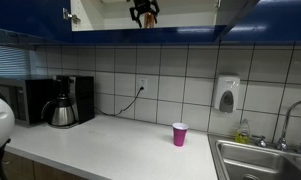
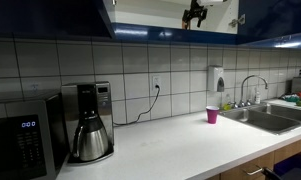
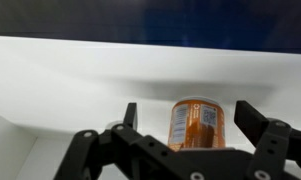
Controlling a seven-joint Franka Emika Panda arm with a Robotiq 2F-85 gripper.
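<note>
An orange bottle (image 3: 197, 122) with a white label stands on a white shelf, seen from the side in the wrist view. My gripper is open, one finger to each side of the bottle, with clear gaps between. In exterior view 1 the black gripper (image 1: 144, 14) is at the upper cabinet's opening, and the bottle is small and partly hidden behind it. From exterior view 2, the gripper (image 2: 196, 14) shows at the same cabinet, high above the counter.
Blue cabinet edges (image 1: 180, 36) run below the shelf and above it, close to the arm. Below, a magenta cup (image 1: 179, 134) stands on the white counter (image 1: 115, 145). A coffee maker (image 2: 90, 122) and a microwave (image 2: 28, 138) are at the left, a sink (image 1: 252, 160) at the right.
</note>
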